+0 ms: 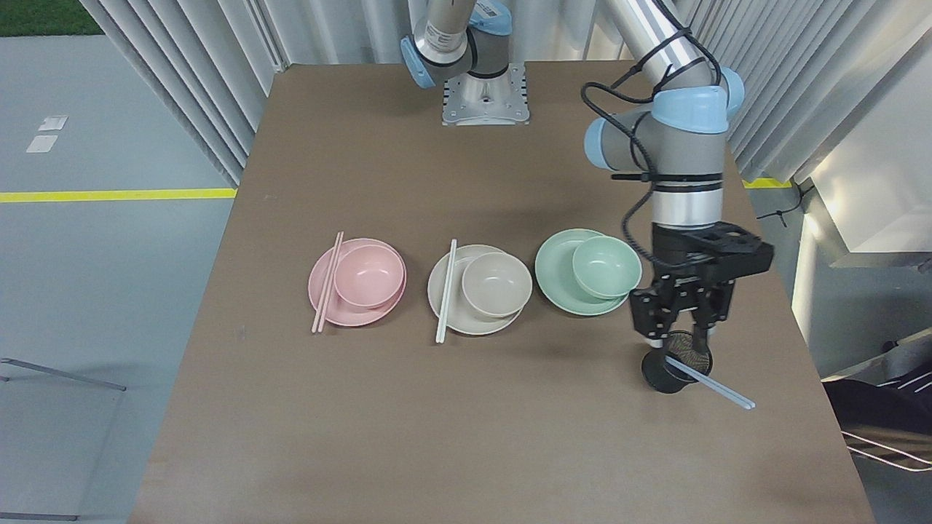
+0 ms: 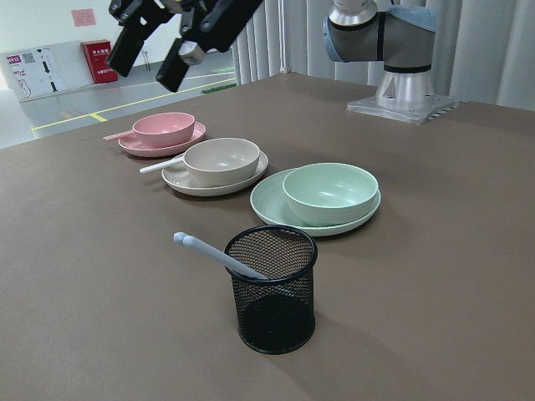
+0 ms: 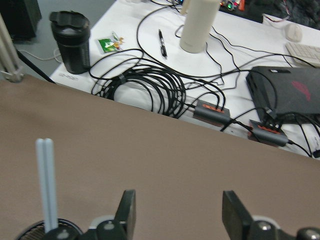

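Observation:
A black mesh holder stands at the near right of the table, with pale blue chopsticks leaning out of it. My gripper is open above the holder, nothing between its fingers; in the left view it hangs at the top. A green bowl sits on a green plate. To its left are a white bowl on a white plate with white chopsticks, and a pink bowl on a pink plate with pink chopsticks.
My arm stands at the back of the table, whose front and left are clear. The wrist view shows a white desk beyond the edge with cables, bottles and a laptop.

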